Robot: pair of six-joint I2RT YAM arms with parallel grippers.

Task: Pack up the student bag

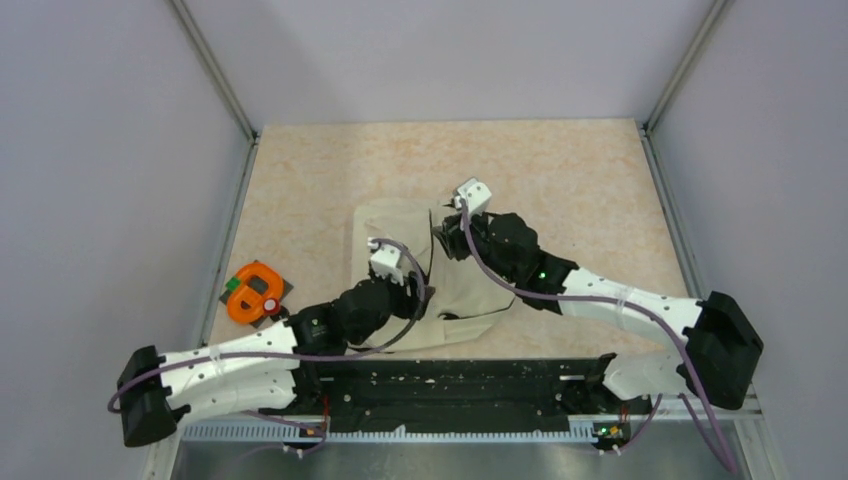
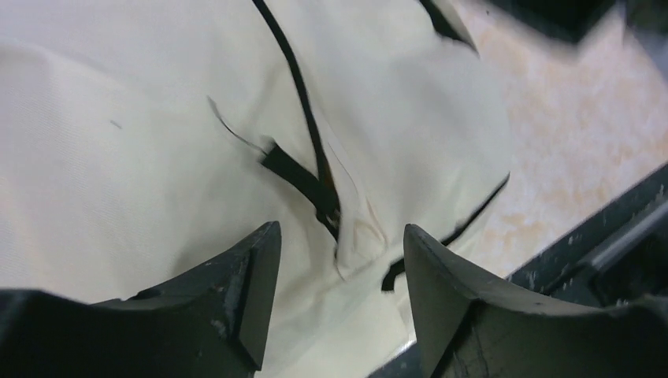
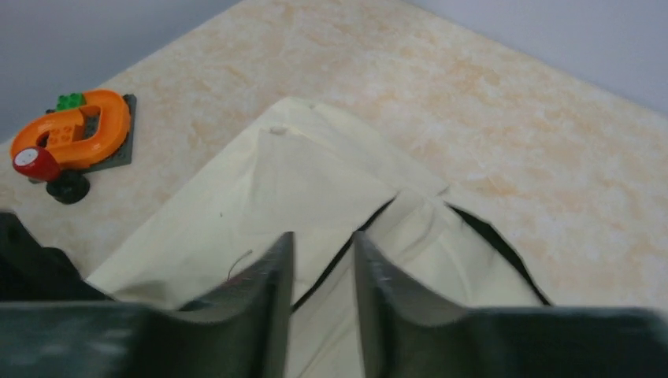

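A cream cloth bag [image 1: 470, 290] lies flat in the middle of the table, crossed by a black zipper [image 2: 303, 87]. At the zipper's lower end a black strap tab [image 2: 295, 173] lies on the cloth. My left gripper is over the bag's front part, its fingers apart and pointing toward the tab. Farther back, my right gripper hovers over the bag with its fingers parted; the zipper line shows beyond the gap. Nothing is seen held in either. In the top view the arms cover parts of the bag.
An orange toy [image 1: 255, 293] with a green block and a red-topped knob stands on the table's left side. The table [image 1: 330, 160] is bare behind the bag and to its right. Both grippers are close together over the bag.
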